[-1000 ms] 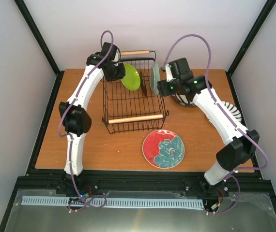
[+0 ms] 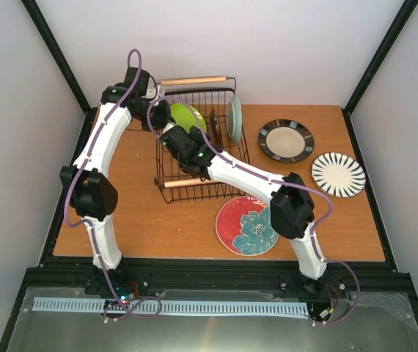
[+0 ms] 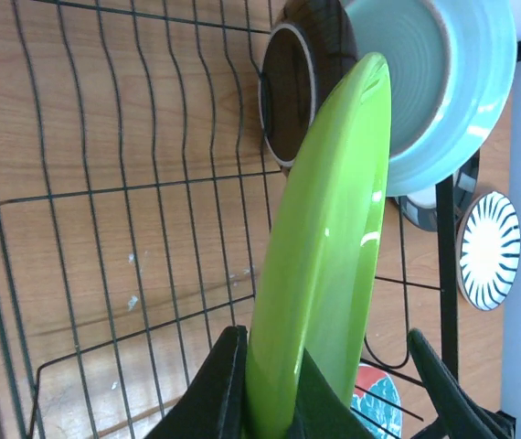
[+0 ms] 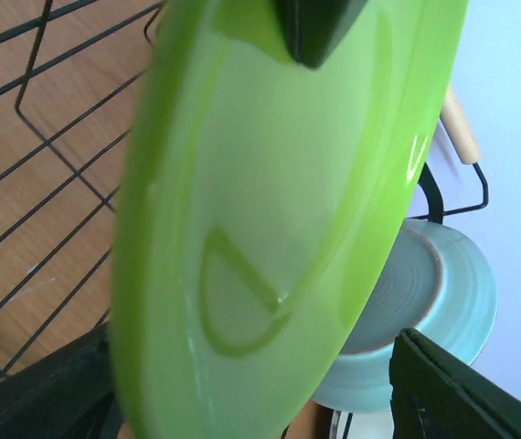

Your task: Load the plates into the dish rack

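My left gripper is shut on the rim of a lime-green plate (image 2: 187,116), which it holds on edge above the left part of the wire dish rack (image 2: 166,174). In the right wrist view the same green plate (image 4: 270,219) fills the middle. My right gripper stands open, one finger on each side of the plate's lower part; whether they touch it I cannot tell. A brown dish (image 3: 290,87) and a light blue plate (image 3: 480,82) stand in the rack to the right of the green one.
On the table lie a dark-rimmed plate (image 2: 286,141), a white plate with black stripes (image 2: 339,174) and a red plate with a teal flower (image 2: 231,224). Wooden handles (image 2: 192,81) cap the rack's ends. The table's left side is clear.
My right gripper has swung left from the rack's right side to the green plate. The left gripper has carried that plate somewhat left.
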